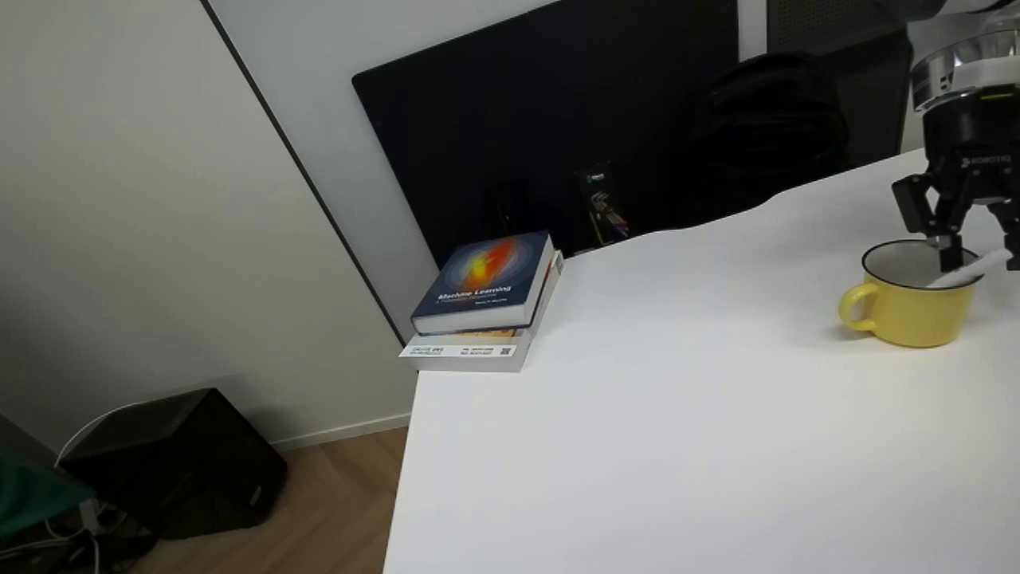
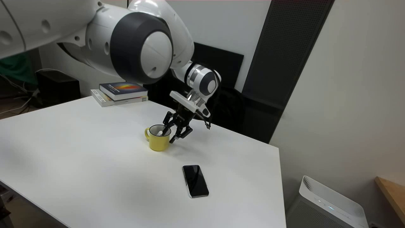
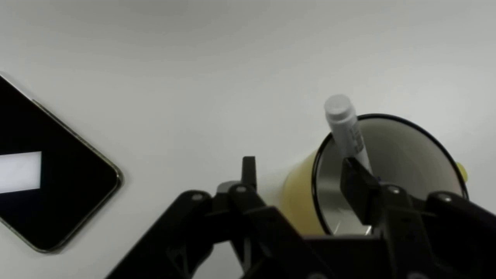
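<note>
A yellow mug (image 1: 915, 311) with a dark rim stands upright on the white table, its handle to the left in exterior view 1. Inside leans a white marker (image 3: 346, 130), one end sticking out over the rim. My gripper is tilted over the mug, its fingers apart. One finger (image 3: 357, 188) reaches into the mug beside the marker and covers part of it; the other finger (image 3: 249, 173) is outside the mug. So the mug's near wall lies between the fingers, not visibly clamped. The marker's lower end is mostly hidden.
A black phone (image 2: 196, 181) lies flat on the table, clear of the mug. Two stacked books (image 1: 488, 285) rest at the table's far left corner. Open table surface surrounds the mug on its handle side.
</note>
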